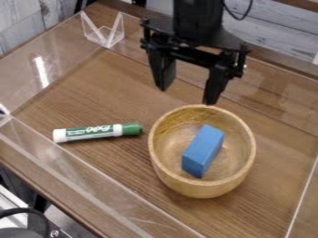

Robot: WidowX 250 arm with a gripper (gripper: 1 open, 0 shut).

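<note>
My gripper [188, 79] is a black two-fingered tool in the upper middle, open, above and behind a round tan bowl [236, 181] at the lower right. A blue block [203, 152] lies inside the bowl. A green and white marker [99, 132] lies on the wooden surface to the left of the bowl.
The wooden table [99, 84] is clear around the marker and at the right. A small clear V-shaped plastic piece [103, 28] sits at the back left. A dark cable runs at the lower-left edge.
</note>
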